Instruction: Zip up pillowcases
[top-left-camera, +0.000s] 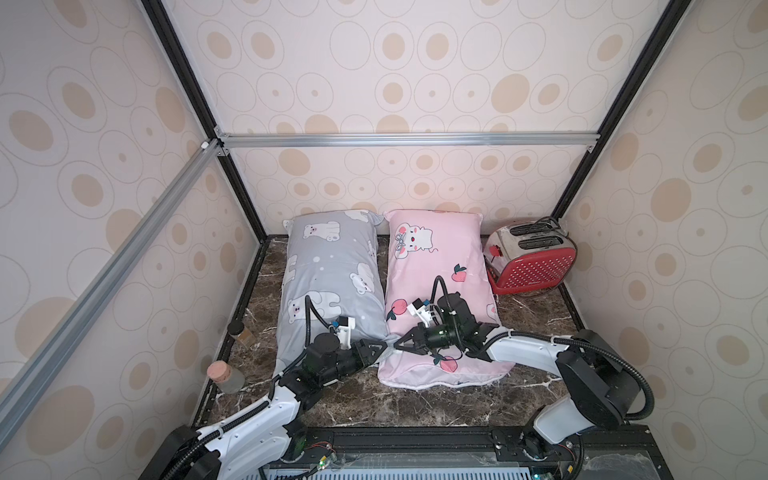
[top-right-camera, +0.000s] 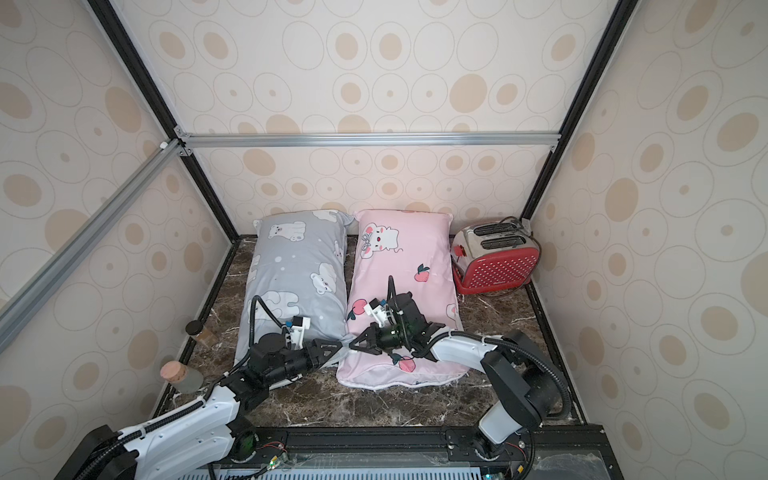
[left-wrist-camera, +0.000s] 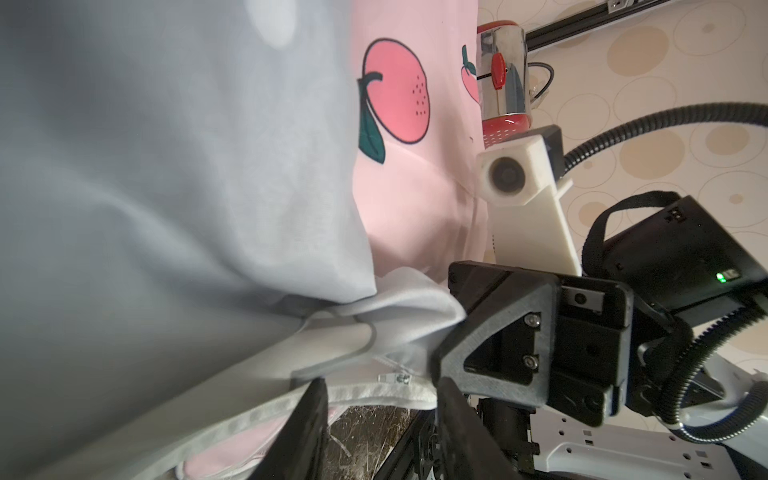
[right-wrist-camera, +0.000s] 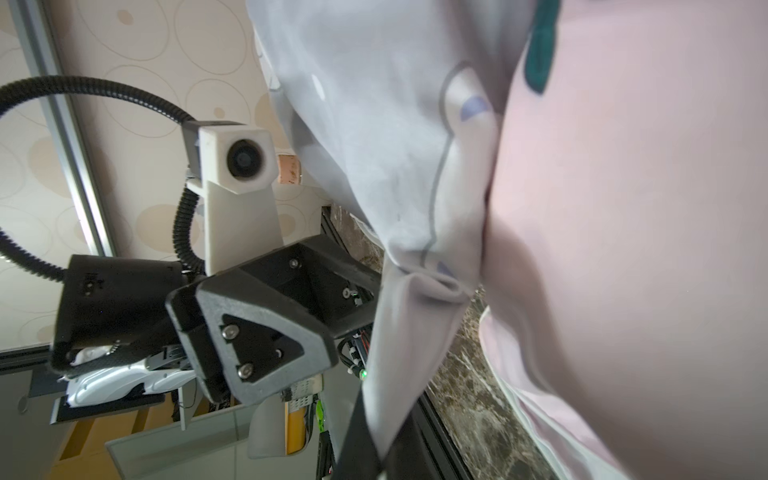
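Observation:
The grey pillowcase (top-left-camera: 329, 264) with white bears lies on the left, and the pink pillowcase (top-left-camera: 436, 276) on the right. The grey one's near right corner (right-wrist-camera: 416, 336) is drawn out taut, its tip pinched by my right gripper, which is shut on the cloth. Close by, my left gripper stands open at the pillowcase's zip edge (left-wrist-camera: 248, 412). A small metal zip pull (left-wrist-camera: 402, 377) shows on that edge, beyond and between the left fingertips, and is not clamped. Most of the zip line is hidden in the top views by the left arm.
A red and silver toaster (top-left-camera: 530, 256) stands at the back right. Two small jars, one with a dark lid (top-left-camera: 240, 331) and one with a pink lid (top-left-camera: 225, 376), stand at the left edge. Bare marble tabletop (top-left-camera: 448, 409) shows in front of the pillows.

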